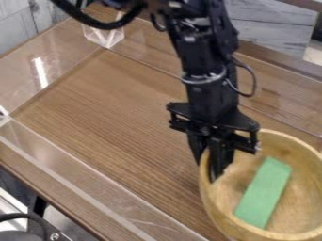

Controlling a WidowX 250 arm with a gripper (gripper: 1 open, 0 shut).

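Observation:
My black gripper (214, 155) reaches down from the top centre and is shut on the near left rim of a tan bowl (227, 216) at the lower right. The bowl holds a green rectangular block (262, 193). The fingertips are partly hidden at the rim.
The wooden table (88, 122) is clear to the left of the bowl. A clear plastic object (104, 28) stands at the back left. A pale grey marbled surface lies at the back right.

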